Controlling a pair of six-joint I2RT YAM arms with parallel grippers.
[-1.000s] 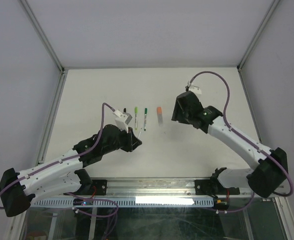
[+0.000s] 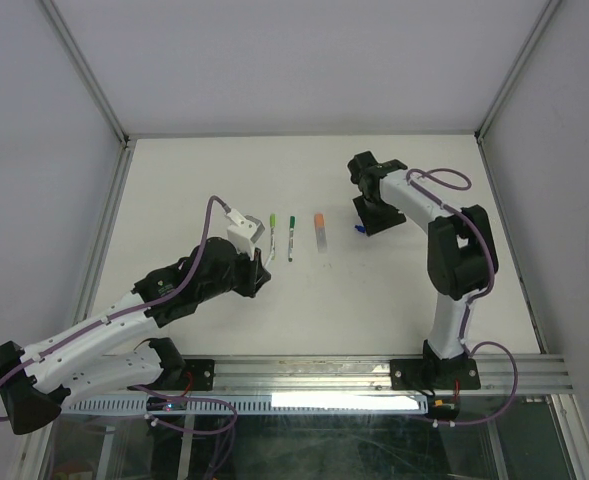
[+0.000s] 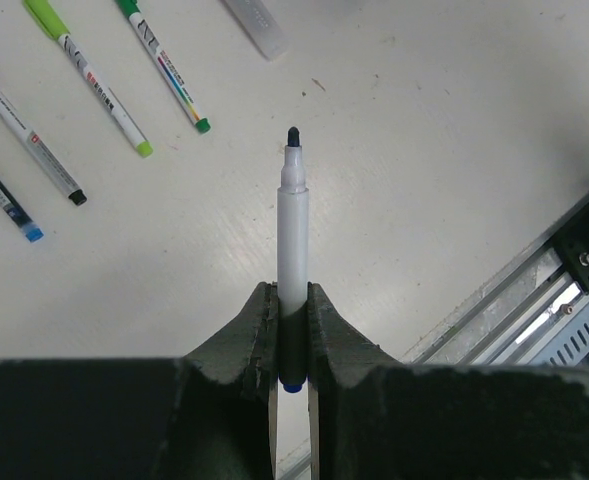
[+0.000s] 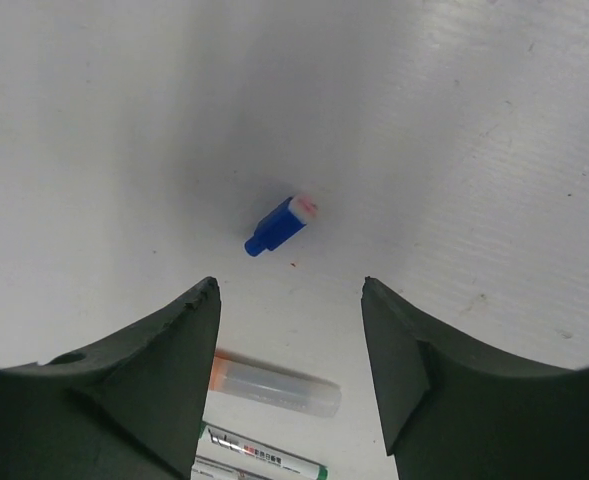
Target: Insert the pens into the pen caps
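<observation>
My left gripper is shut on an uncapped marker (image 3: 293, 220), white-bodied with a dark tip pointing away from the fingers. A small blue pen cap (image 4: 279, 225) lies on the table, just beyond the fingertips of my open right gripper in the right wrist view; nothing is between those fingers. In the top view the right gripper (image 2: 374, 215) is over the right half of the table, and the left gripper (image 2: 259, 270) is left of centre.
Several pens (image 3: 104, 95) lie in a row left of centre, beside an orange-topped clear marker (image 2: 320, 232). The white table (image 2: 324, 300) is bare at front and back.
The right arm has swung back and rightward, and the blue cap now shows under its gripper. The left gripper has shifted slightly left with the marker.
</observation>
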